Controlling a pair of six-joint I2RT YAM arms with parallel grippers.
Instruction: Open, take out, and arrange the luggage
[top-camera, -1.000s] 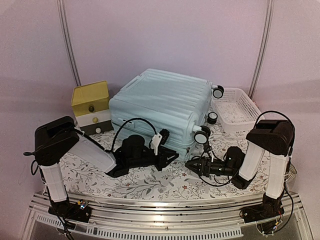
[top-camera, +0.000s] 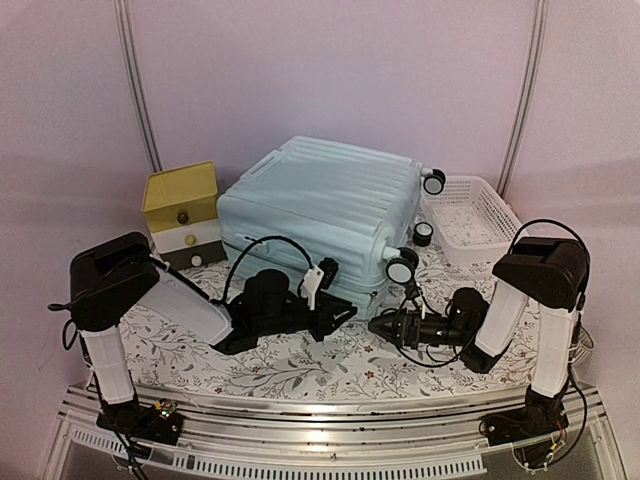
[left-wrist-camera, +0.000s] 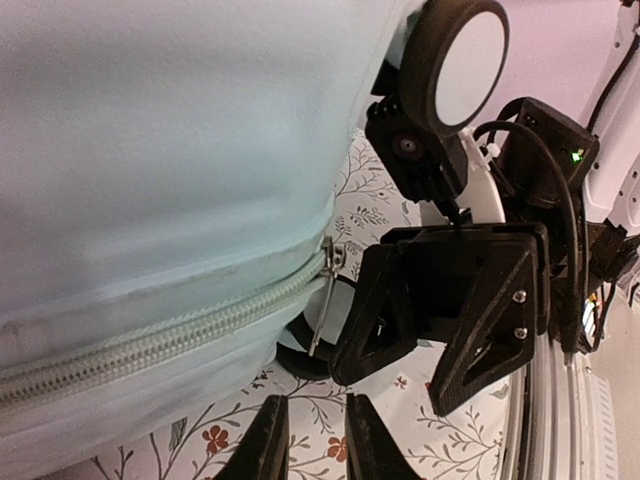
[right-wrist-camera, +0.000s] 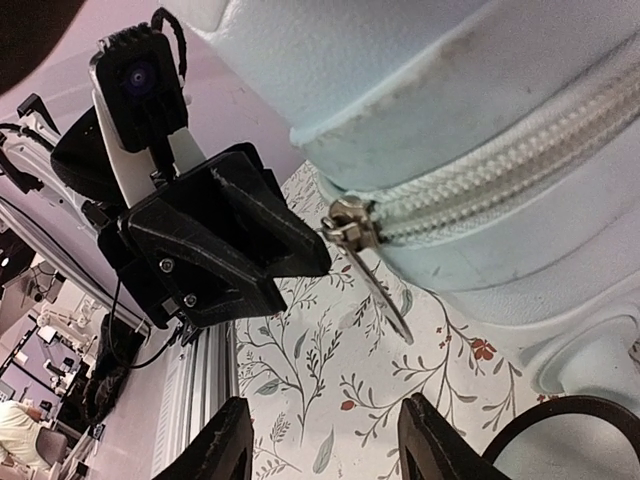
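Observation:
The pale blue suitcase (top-camera: 315, 195) lies on its side in the middle of the table, wheels to the right. Its zipper (left-wrist-camera: 180, 338) runs along the near side, with a metal pull (right-wrist-camera: 375, 290) hanging at the corner. My left gripper (top-camera: 335, 315) is at that near side, low by the corner; its fingertips show at the bottom of its wrist view, and what is between them is hidden or unclear. My right gripper (top-camera: 385, 325) sits at the right front corner, beside the zipper pull, its fingers apart, the pull not between them.
A yellow drawer box (top-camera: 180, 190) stacked on white and dark drawers stands at back left. A white basket (top-camera: 470, 220) is at back right. The patterned front strip of table (top-camera: 250, 370) is clear.
My right arm has shifted very slightly near the suitcase corner. The left arm and suitcase look almost unchanged.

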